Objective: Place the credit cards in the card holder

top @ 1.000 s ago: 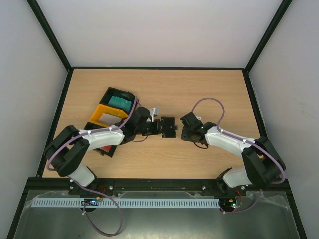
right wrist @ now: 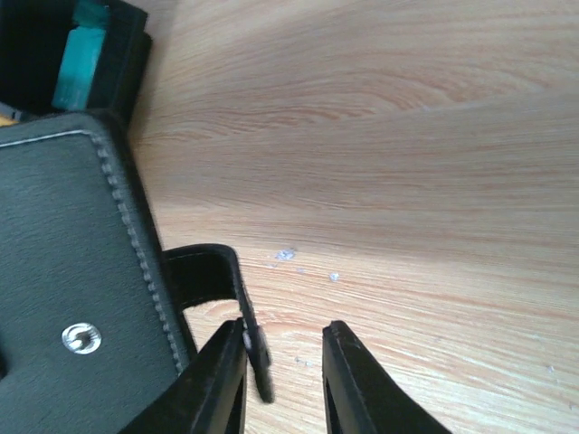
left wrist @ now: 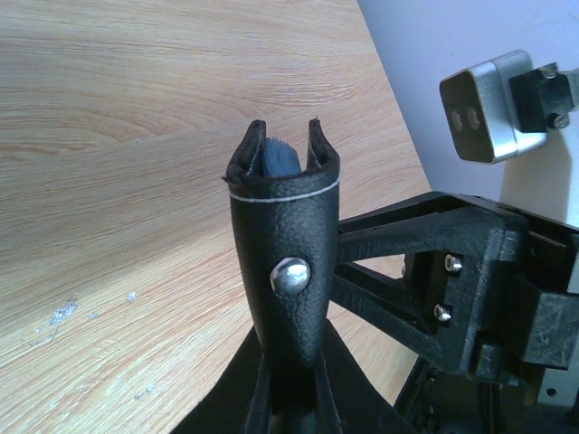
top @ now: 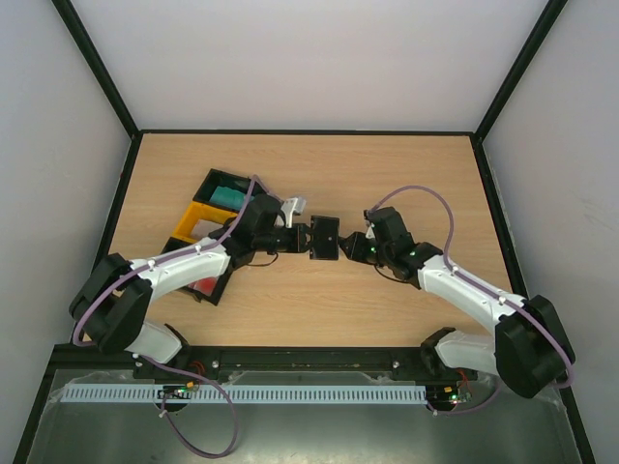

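A black leather card holder (top: 324, 238) is held upright by my left gripper (top: 304, 239), which is shut on it. In the left wrist view the holder (left wrist: 282, 235) shows its stitched top edge with something blue inside. My right gripper (top: 346, 246) is at the holder's right side; in the right wrist view its fingers stand part open, one at a black strap (right wrist: 204, 271) that sticks out from the holder's edge.
A partitioned box (top: 198, 215) at the left holds teal, pale and red items in black and yellow compartments, partly hidden by the left arm. The middle and right of the wooden table are clear.
Since a second ago my left arm has raised the holder slightly, and my right gripper has moved in close to its right side.
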